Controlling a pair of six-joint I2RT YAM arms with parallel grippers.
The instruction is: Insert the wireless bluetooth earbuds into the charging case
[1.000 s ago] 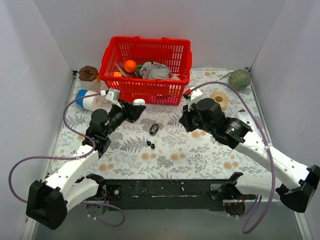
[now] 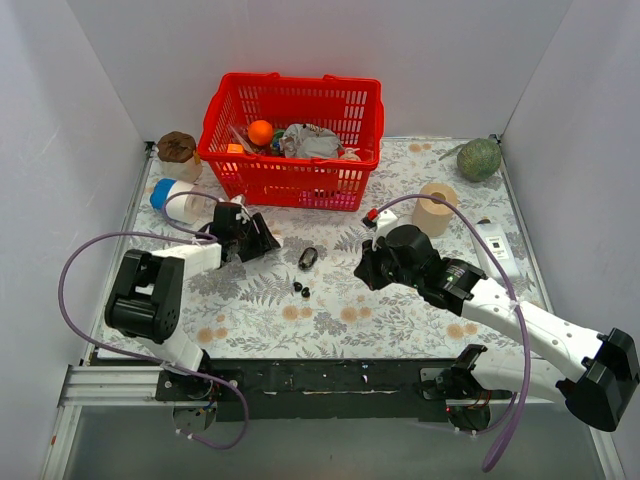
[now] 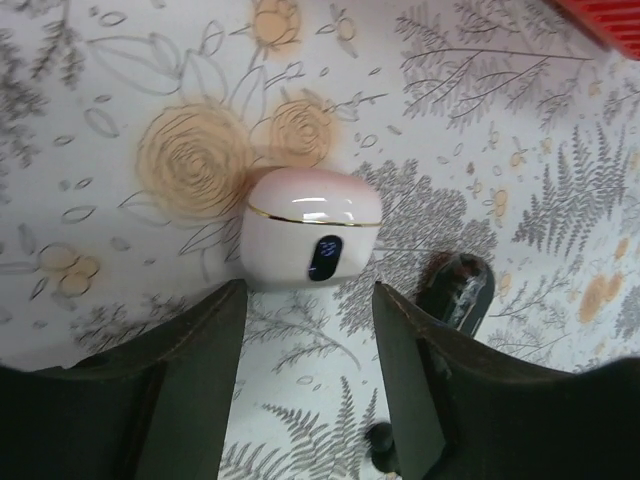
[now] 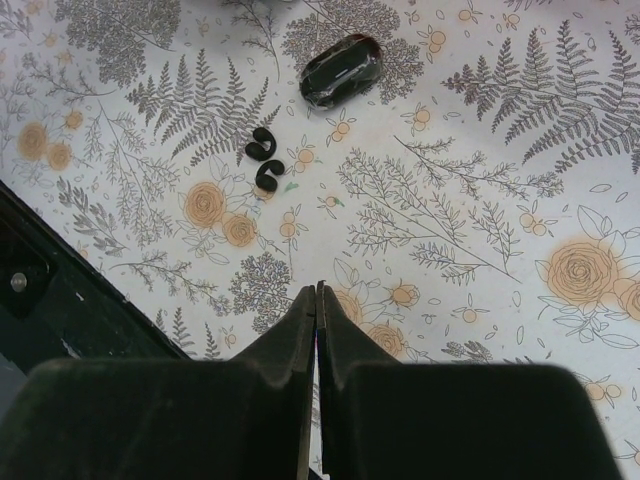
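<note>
A white rounded case [image 3: 310, 235] with a pinkish lid, gold seam and black oval mark rests on the table in the left wrist view. My left gripper has its fingers apart just at the case's near edge, with a slight gap on the right side. From above, that gripper [image 2: 268, 240] covers most of the case. Two small black earbuds [image 4: 261, 144] lie loose on the cloth beside a glossy black oval object [image 4: 341, 71]. Over the table's middle right, my right gripper [image 2: 368, 272] has its fingertips together, nothing visible between them.
A red basket [image 2: 290, 190] of mixed items stands at the back. A white jar with a blue lid [image 2: 182, 202] lies near the left arm. A tape roll [image 2: 433, 210], a white device [image 2: 496, 248] and a green round object [image 2: 479, 158] are at right. The front middle is clear.
The left gripper has come down and towards the front with the white case, which now rests on the table. The right arm has shifted slightly. Earbuds and black oval object have stayed put.
</note>
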